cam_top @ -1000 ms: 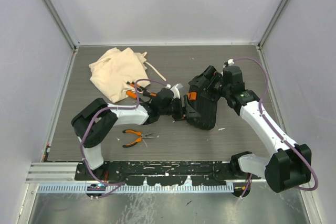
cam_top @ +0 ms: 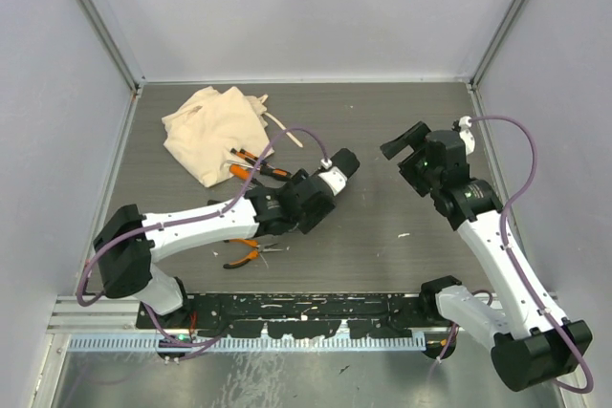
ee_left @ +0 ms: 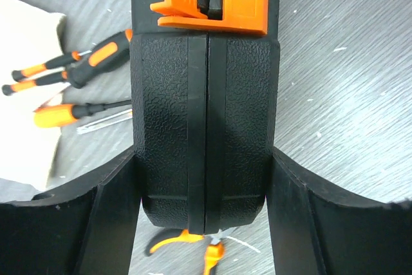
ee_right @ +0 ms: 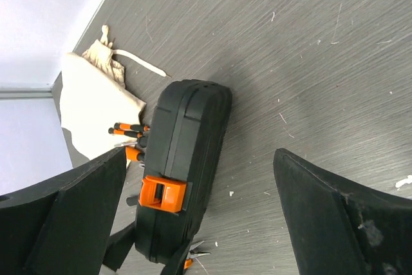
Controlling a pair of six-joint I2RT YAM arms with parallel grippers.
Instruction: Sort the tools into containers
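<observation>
A black hard tool case (ee_right: 181, 146) with an orange latch (ee_left: 232, 24) is lifted in my left gripper, which is shut on its end; the top view shows the case largely under the left arm. My right gripper (cam_top: 406, 150) stands open to the right, apart from the case, with the case and table seen between its fingers in the right wrist view. Screwdrivers (ee_left: 55, 117) lie by a cream cloth bag (cam_top: 210, 131) on the left. Orange-handled pliers (cam_top: 249, 255) lie toward the front.
White walls (cam_top: 296, 16) bound the table (cam_top: 373, 255) at the sides and back. Its middle right and back right are clear apart from the right arm above. A pale drawstring (ee_right: 141, 62) trails from the bag.
The case has moved left and off its earlier spot in my left gripper. My right gripper has moved right, away from the case it was over.
</observation>
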